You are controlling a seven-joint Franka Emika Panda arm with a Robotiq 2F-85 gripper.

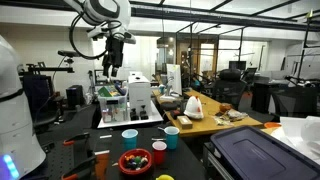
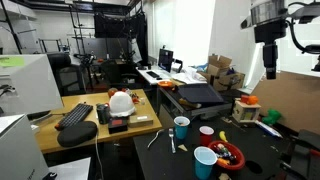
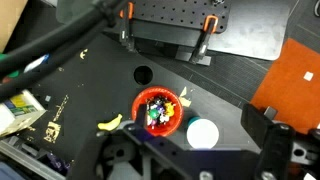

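Note:
My gripper (image 1: 112,70) hangs high over the table, open and empty. In the wrist view the gripper has its dark fingers apart along the lower edge, well above everything below. Between them in that view lie a red bowl (image 3: 136,103) of small colourful items and a cup (image 3: 202,133) with a pale inside. Exterior view 2 has two blue cups, one nearer (image 2: 205,163) and one farther (image 2: 181,128). A red cup (image 2: 206,134) stands behind the red bowl (image 2: 238,163). A small yellow object (image 3: 109,124) lies beside the bowl.
A clear bin of assorted items (image 1: 112,107) and a white machine (image 1: 139,98) stand behind the cups. The wooden desk (image 2: 75,102) bears a keyboard (image 2: 76,116) and other things. A large dark case (image 1: 262,152) lies at the right in exterior view 1.

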